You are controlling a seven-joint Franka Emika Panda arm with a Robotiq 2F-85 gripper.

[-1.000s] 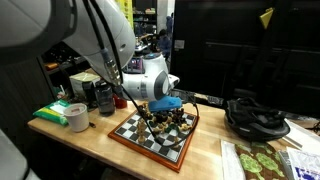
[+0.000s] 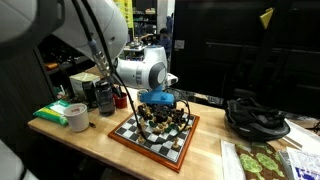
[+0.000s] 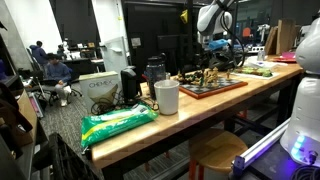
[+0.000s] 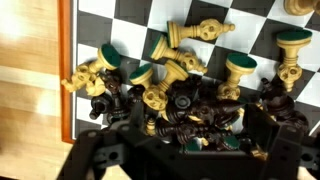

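Observation:
A chessboard (image 2: 125,133) with an orange-brown frame lies flat on the wooden table, crowded with wooden chess pieces in a jumble. In the wrist view, light pieces with green felt bases lie on their sides, among them a tan piece (image 4: 205,30) near the top. Dark brown pieces (image 4: 183,101) are heaped at the centre. My gripper is open above this heap, its black fingers wide apart at left and right, and I see nothing held between them. Its fingers hide part of the pile's lower edge.
A white cup (image 2: 77,117), a dark container (image 2: 104,97) and a green packet (image 3: 117,123) stand or lie left of the board. To its right are a black bag (image 2: 257,118) and a patterned sheet (image 2: 258,163). Bare table shows beside the board.
The arm's end has moved slightly left and upward over the board in exterior view 1. The bag and cup look unmoved.

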